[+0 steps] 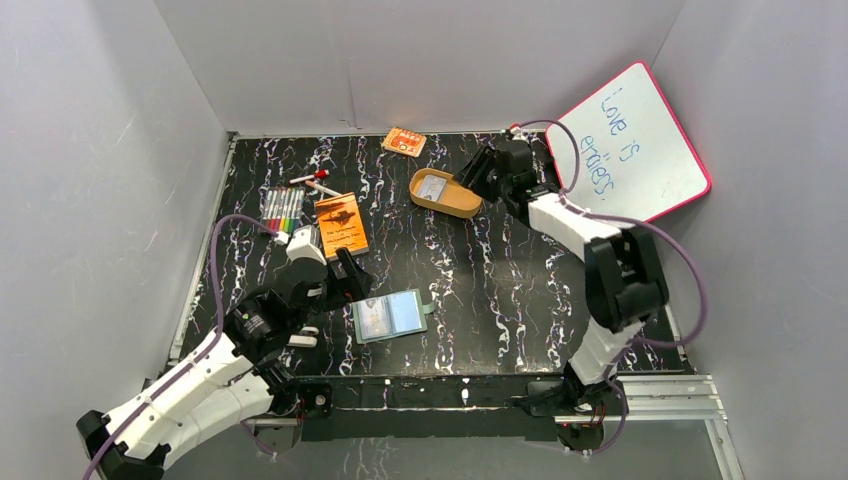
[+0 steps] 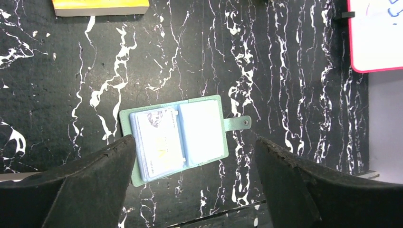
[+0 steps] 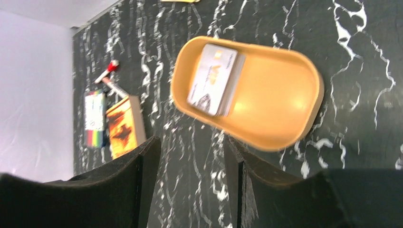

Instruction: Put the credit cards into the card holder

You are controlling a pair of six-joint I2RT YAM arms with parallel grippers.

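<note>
The open card holder (image 1: 390,314) lies at the front middle, its clear sleeves (image 2: 202,130) spread flat with cards visible on the left side. My left gripper (image 1: 350,278) hangs open above it, empty. Toward the back, a tan oval box (image 1: 455,200) holds a small stack of cards (image 3: 211,76) at its left end. My right gripper (image 1: 475,170) is open over that box, its fingers empty and apart from the cards.
An orange book (image 1: 342,225), colored markers (image 1: 282,208) and loose pens lie left of center. An orange packet (image 1: 404,141) sits at the back. A whiteboard (image 1: 628,150) leans at the right. Table between box and holder is clear.
</note>
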